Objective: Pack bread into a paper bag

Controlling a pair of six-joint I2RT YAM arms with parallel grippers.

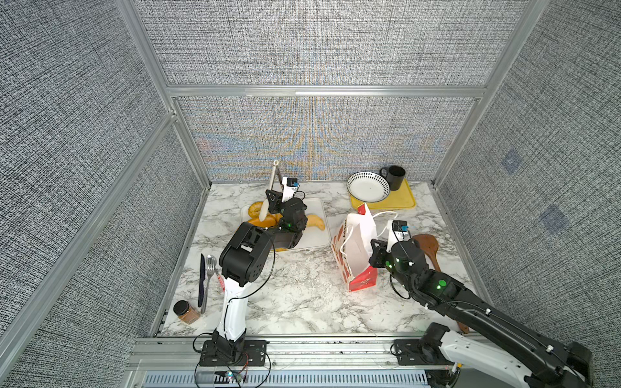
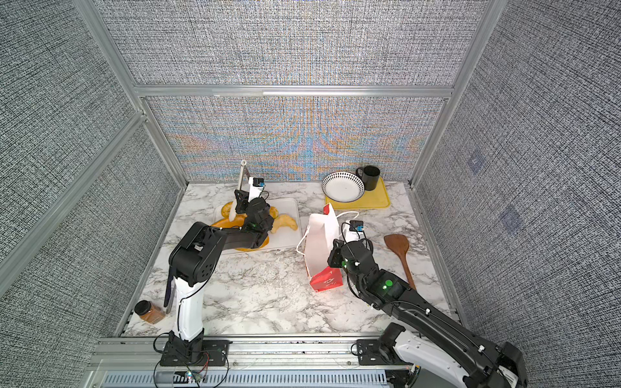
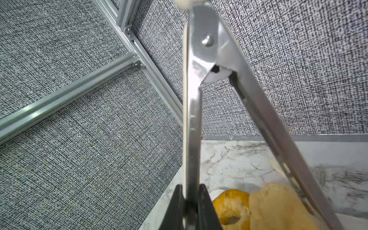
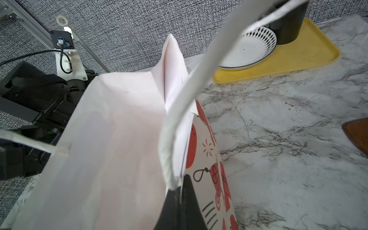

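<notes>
My left gripper is shut on one arm of the metal tongs (image 3: 195, 103), held upright over the bread tray. Their other arm slants down to the right; its tip is hidden. A bagel (image 1: 253, 209), an orange-brown oval loaf (image 1: 258, 223) and a croissant-like bread (image 1: 315, 221) lie on the white tray (image 1: 317, 205), partly hidden by the arm. To the right, the red-and-white paper bag (image 1: 362, 278) stands open at the top, leaning a little left. Its right side edge is pinched by my right gripper, shut.
Behind the bag are a patterned bowl (image 1: 368, 186) and a dark mug (image 1: 394, 176) on a yellow tray (image 1: 407, 197). At right lies a wooden spatula (image 2: 397, 245); a spice jar (image 1: 186, 311), knife and fork (image 1: 210, 268) are at left. The front middle is clear.
</notes>
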